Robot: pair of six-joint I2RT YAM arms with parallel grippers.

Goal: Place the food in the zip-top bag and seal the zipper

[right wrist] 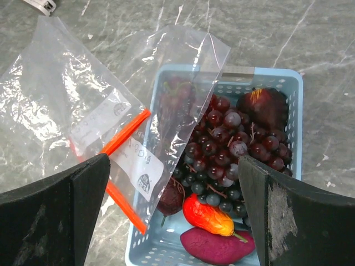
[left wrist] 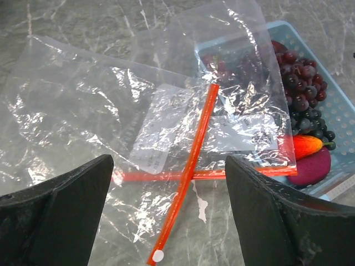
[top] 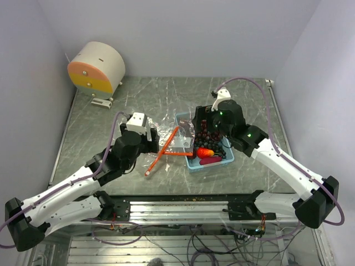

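Two clear zip top bags with orange zipper strips lie crossed on the table. The upper-left bag point(left wrist: 72, 105) is flat on the surface, its strip point(left wrist: 191, 160) slanting over the strip of the second bag point(left wrist: 244, 94), which drapes over the basket's left side. In the blue basket point(right wrist: 298, 127) are red grapes point(right wrist: 222, 147), dark grapes point(right wrist: 208, 188), a red-orange pepper point(right wrist: 208, 215), a purple sweet-potato-like piece point(right wrist: 216, 246) and a dark red fruit point(right wrist: 263, 111). My left gripper is open above the strips, empty. Over the basket, my right gripper stands open, holding nothing.
A white, orange and yellow rounded container point(top: 97, 69) stands at the back left, with a small white object point(top: 101, 103) before it. Bare grey table point(top: 77, 149) shows on the left and at the back. Walls enclose the sides and rear.
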